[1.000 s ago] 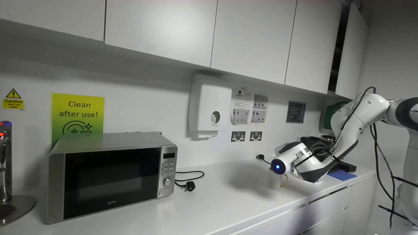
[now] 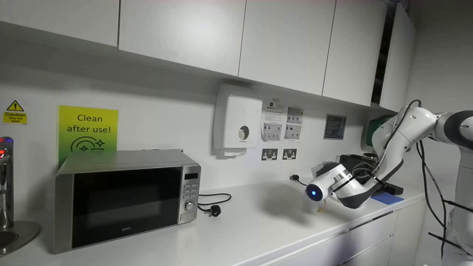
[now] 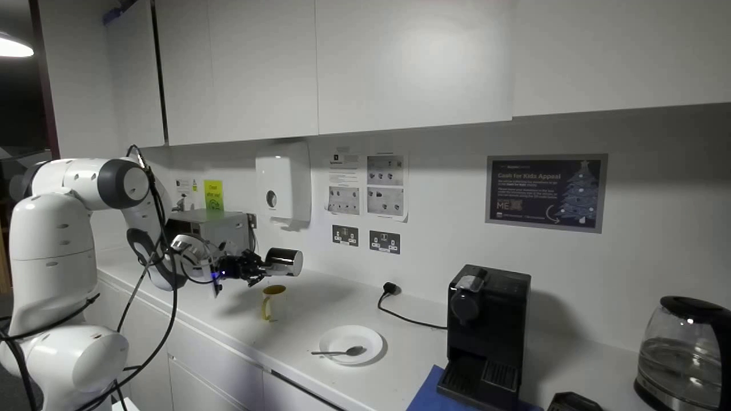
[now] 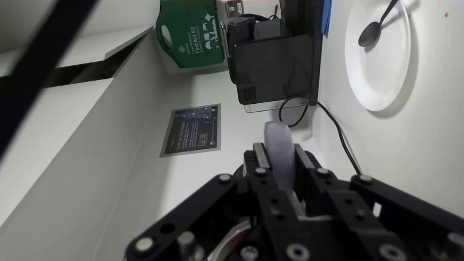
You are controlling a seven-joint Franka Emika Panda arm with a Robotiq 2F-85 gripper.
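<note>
In exterior view 2 a shiny metal cylindrical vessel (image 3: 282, 262) is held on its side in the air, near a white mug (image 3: 274, 301) with yellow inside and a yellow handle. My gripper (image 3: 252, 268) is at the vessel's left end, above the counter. The wrist view shows my gripper shut on a pale, rounded handle (image 4: 279, 145). A curved metal rim (image 4: 230, 237) shows below it, partly hidden by the fingers. In exterior view 1 the wrist hides the vessel and most of the mug.
A white plate (image 3: 373, 338) with a spoon (image 3: 354, 350) lies right of the mug. Beyond stand a black coffee machine (image 3: 493, 308) and a glass kettle (image 3: 678, 363). The microwave (image 2: 128, 199) is at the other end, with bare counter (image 2: 248, 221) between.
My wrist has dropped slightly and now covers more of the mug's handle in exterior view 1. The forearm is a little lower. Nothing else on the counter has moved.
</note>
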